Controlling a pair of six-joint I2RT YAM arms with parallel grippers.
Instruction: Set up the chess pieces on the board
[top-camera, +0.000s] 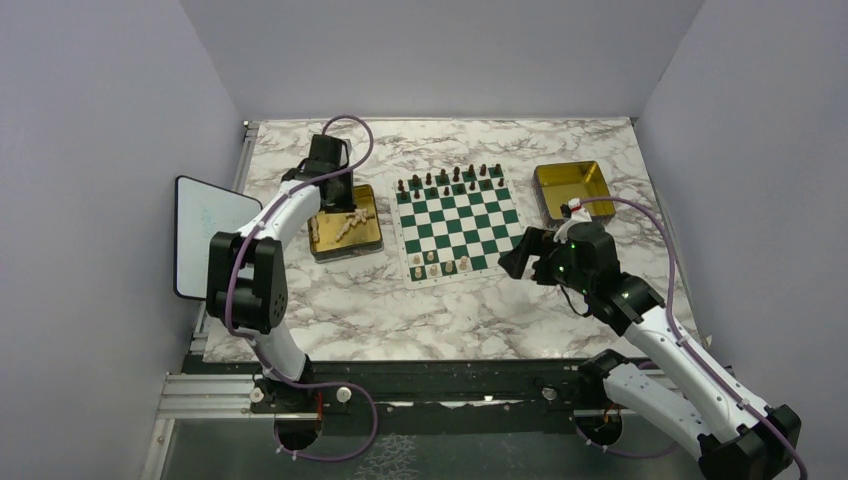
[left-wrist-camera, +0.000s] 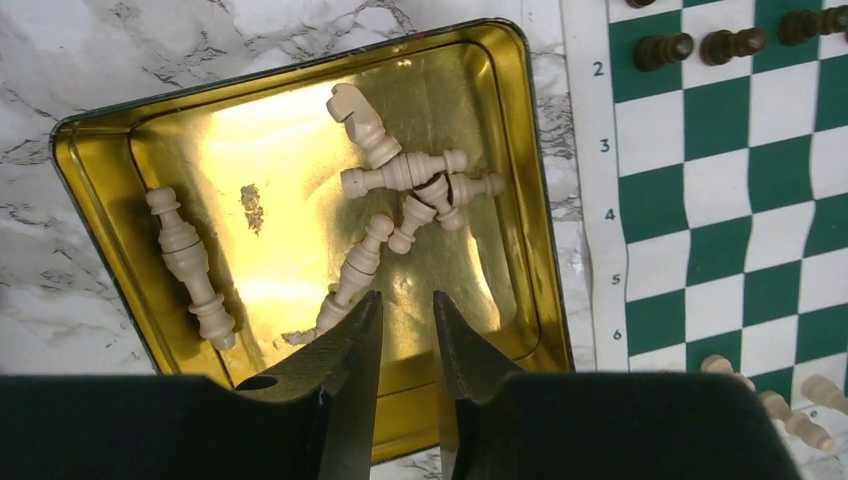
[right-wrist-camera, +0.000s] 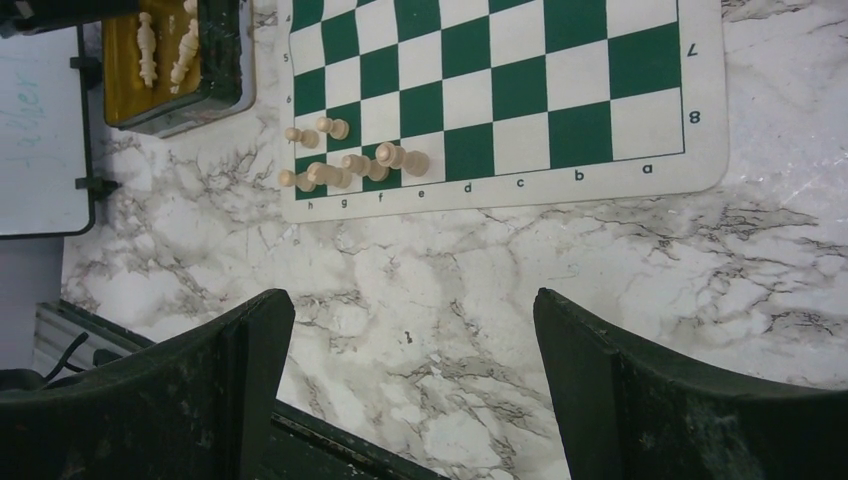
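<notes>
Over the left gold tray (left-wrist-camera: 300, 440), my left gripper stands part open with nothing between its fingers. Below it in that view, a pale piece (left-wrist-camera: 360, 268) lies tilted among others; a pale knight (left-wrist-camera: 362, 122) and a few overlapping pieces rest higher up, and a tall pale piece (left-wrist-camera: 185, 262) lies alone by the left wall. The green and white board (top-camera: 458, 222) has dark pieces (top-camera: 443, 178) along its far side. Several pale pieces (right-wrist-camera: 402, 157) stand at its near left corner. My right gripper is open and empty, off the board's near right side.
At the back right is an empty gold tray (top-camera: 572, 183). A whiteboard (top-camera: 210, 235) leans by the left edge. Bare marble table (top-camera: 440, 325) lies in front of the board.
</notes>
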